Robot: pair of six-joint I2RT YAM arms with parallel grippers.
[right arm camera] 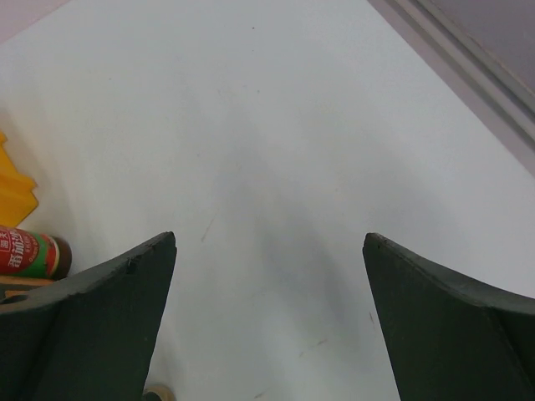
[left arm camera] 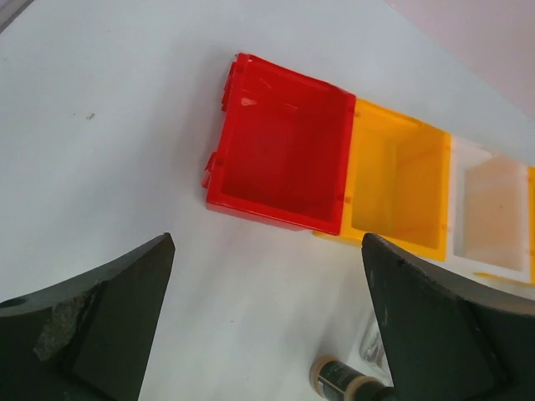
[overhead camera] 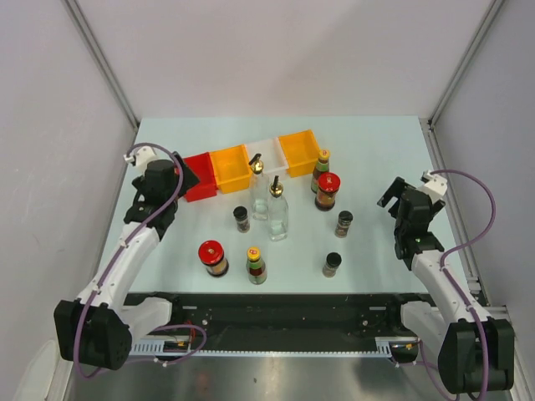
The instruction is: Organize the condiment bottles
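Note:
Joined bins run across the back of the table: a red bin [overhead camera: 201, 177], a yellow bin [overhead camera: 231, 170], a white bin [overhead camera: 267, 157] and another yellow bin [overhead camera: 299, 153]. All look empty. Two clear glass bottles [overhead camera: 278, 215] with gold spouts stand in front of them. Red-lidded jars [overhead camera: 327, 192], yellow-capped bottles [overhead camera: 256, 266] and small black-capped shakers [overhead camera: 332, 265] are scattered upright. My left gripper is open and empty, beside the red bin. Over bare table at the right, my right gripper also stands open, nothing between its fingers.
The table [overhead camera: 376, 142] is bare at the back right and around my right gripper. Walls close it in on the left, right and back. A dark front edge [overhead camera: 284, 305] lies near the arm bases.

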